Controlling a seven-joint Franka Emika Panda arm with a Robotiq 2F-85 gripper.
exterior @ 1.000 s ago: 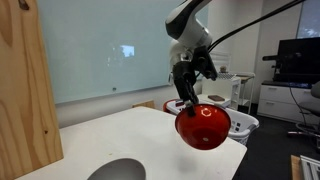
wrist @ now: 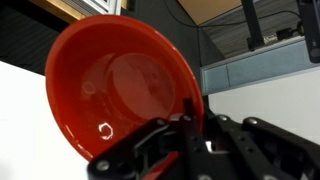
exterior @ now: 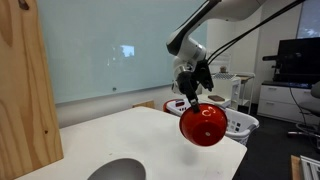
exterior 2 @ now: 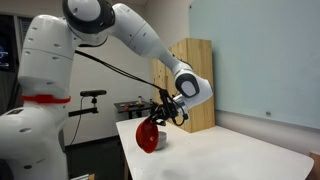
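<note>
A red bowl [exterior: 203, 125] hangs in the air over the table's right part, tipped on its side with its round base towards the camera of exterior view 1. My gripper [exterior: 193, 101] is shut on the rim of this bowl. In the wrist view the red bowl [wrist: 120, 85] fills much of the left half, and its inside looks empty. The dark gripper meets its rim low in that view; the exact finger contact is hard to make out. Exterior view 2 shows the red bowl [exterior 2: 148, 134] below the arm.
A grey bowl [exterior: 119, 169] stands at the front of the white table [exterior: 110, 135]. A white basket [exterior: 239, 124] is behind the red bowl, by the table's right side. A wooden cabinet [exterior: 30, 85] rises at the left. The table's middle is clear.
The red bowl has tilted, its underside now facing the exterior view 1 camera more squarely. The arm's upper part has changed pose; the grey bowl has stayed put.
</note>
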